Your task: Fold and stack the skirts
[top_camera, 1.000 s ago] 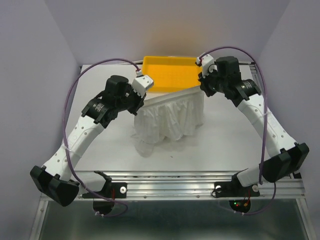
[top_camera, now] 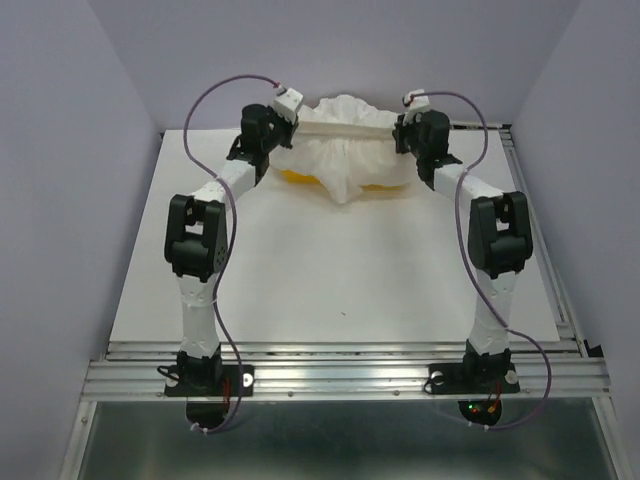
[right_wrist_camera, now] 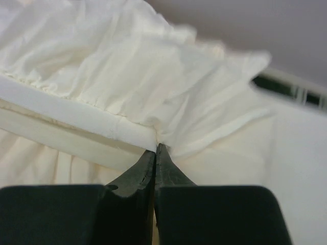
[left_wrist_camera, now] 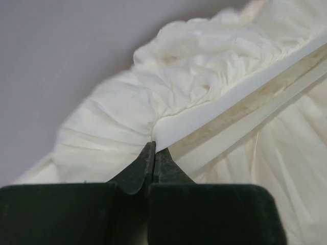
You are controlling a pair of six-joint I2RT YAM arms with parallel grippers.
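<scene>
A white skirt (top_camera: 345, 160) is stretched by its waistband between my two grippers at the back of the table, draped over a yellow bin. My left gripper (top_camera: 290, 128) is shut on one end of the waistband; in the left wrist view the band (left_wrist_camera: 204, 115) runs from its fingertips to the upper right. At the other end my right gripper (top_camera: 402, 135) is shut on the band's right corner, and the right wrist view shows the cloth (right_wrist_camera: 127, 130) pinched at its tips. The skirt's lower part hangs forward and spreads behind the band.
The yellow bin (top_camera: 300, 178) shows only along its front edge, the rest being covered by cloth. A grey wall (top_camera: 330, 50) rises right behind. The white table (top_camera: 340, 270) is bare in the middle and front.
Both grippers carried the skirt from mid-table to the back, over the yellow bin. The bin, fully visible before, is now mostly covered.
</scene>
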